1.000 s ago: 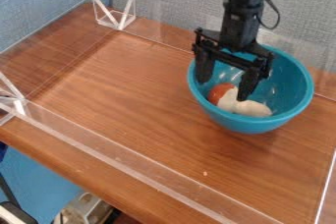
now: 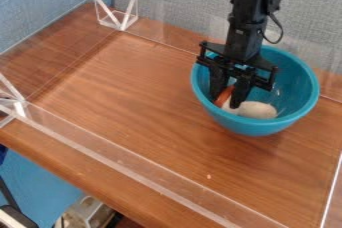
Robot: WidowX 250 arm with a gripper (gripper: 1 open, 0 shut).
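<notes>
My black gripper (image 2: 223, 87) reaches down into a cyan bowl (image 2: 294, 92) on the right of the wooden table. Its fingertips are low in the bowl, around or beside a red-orange item (image 2: 227, 99), partly hidden by them. A pale oblong item (image 2: 257, 110) lies beside it. I cannot tell whether the fingers grip anything.
The wooden table (image 2: 114, 102) is clear on the left, with transparent walls along its edges. White brackets (image 2: 116, 17) stand at the back left and left edge. A grey wall is behind.
My gripper has descended deeper into the bowl, onto the red-orange item, which is now more hidden.
</notes>
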